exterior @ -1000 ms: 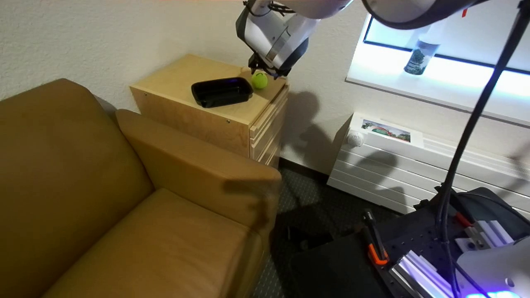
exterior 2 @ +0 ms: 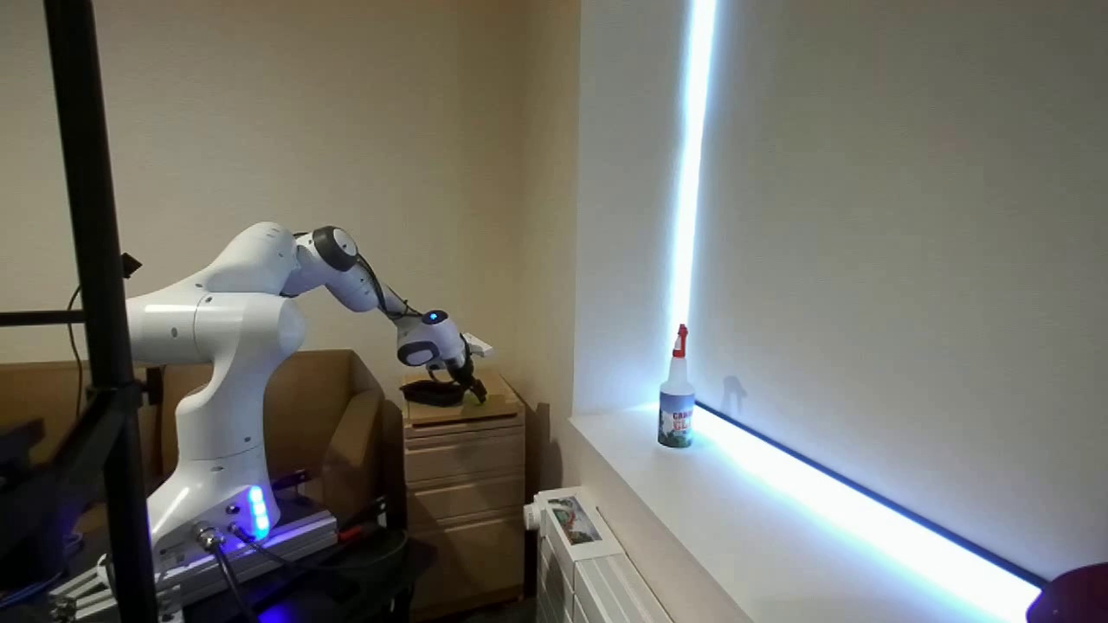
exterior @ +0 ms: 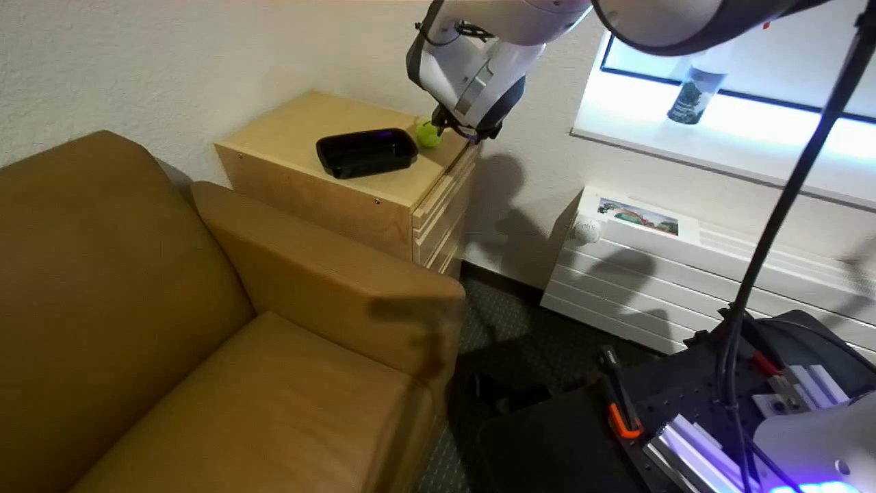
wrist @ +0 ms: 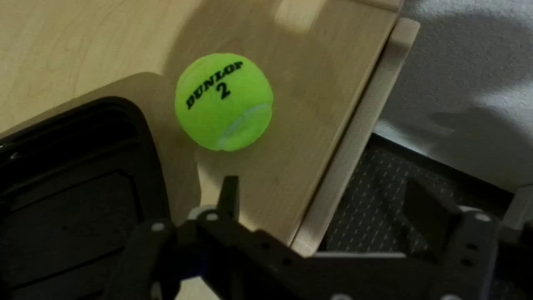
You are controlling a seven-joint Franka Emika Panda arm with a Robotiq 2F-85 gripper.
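Note:
A yellow-green tennis ball [wrist: 223, 102] marked "DUNLOP 2" rests on the wooden cabinet top [wrist: 280, 165], close to its drawer-side edge. Beside it lies a black tray [wrist: 75, 215], with a strip of bare wood between the two. My gripper is open, its fingers wide apart and empty in the wrist view. One finger [wrist: 230, 197] appears over the wood below the ball; the other appears beyond the cabinet edge, over the floor. In exterior view 1 the gripper [exterior: 466, 130] hangs just right of the ball, partly over the edge.
The brown sofa [exterior: 328, 263] stands against the cabinet's near side. A white radiator [exterior: 608, 271] and a windowsill with a spray bottle [exterior 2: 676, 405] are to the right. Free cabinet surface lies behind the tray.
In exterior view 1 my gripper has shifted right and slightly down, from above the ball to its right side. The ball and tray stay where they were.

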